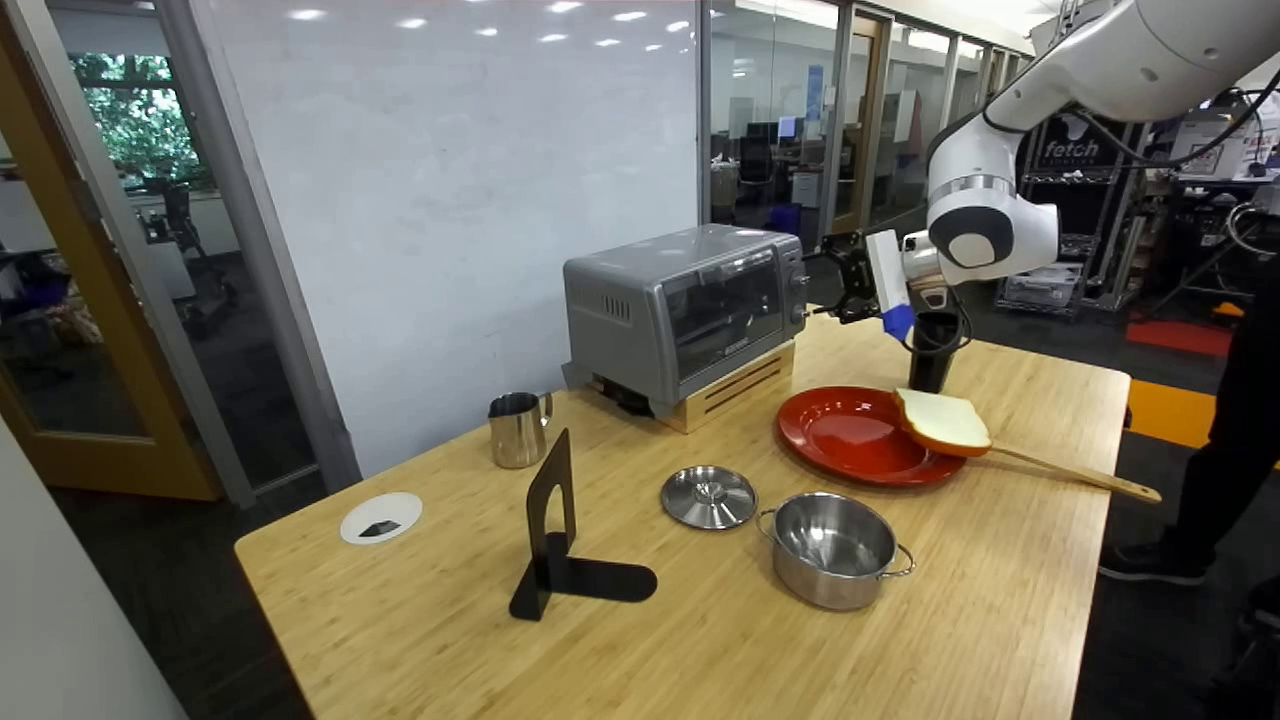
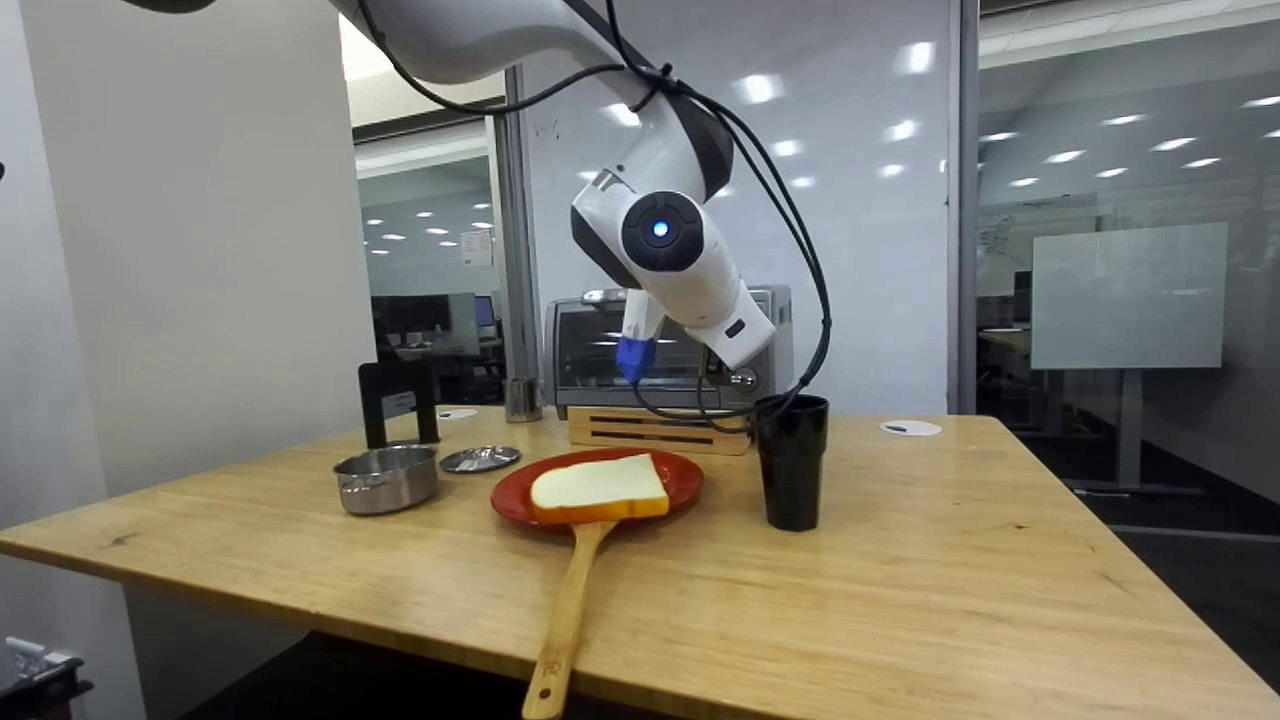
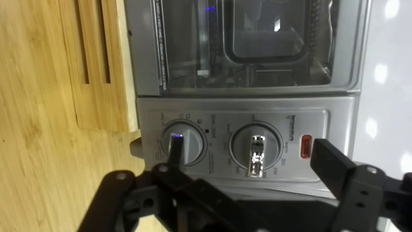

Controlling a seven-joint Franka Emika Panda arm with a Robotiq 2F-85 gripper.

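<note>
My gripper stands open in front of the control panel of a grey toaster oven (image 1: 672,306), and nothing is held between its fingers. In the wrist view the temperature knob (image 3: 257,145), with a shiny grip bar, lies between the two fingers as seen from here. One black finger (image 3: 176,149) overlaps the other knob (image 3: 193,143) in the view; whether it touches cannot be told. The other finger lies just past the red indicator light (image 3: 305,146). The oven door is shut, and the oven rests on a slotted wooden stand (image 1: 738,386).
Below the arm stands a black cup (image 2: 792,462). A red plate (image 1: 840,438) carries bread (image 1: 944,420) on a wooden-handled tool (image 1: 1080,475). A steel pot (image 1: 830,552), lid (image 1: 708,497), pitcher (image 1: 517,432) and black bookend (image 1: 552,540) occupy the table. The front is clear.
</note>
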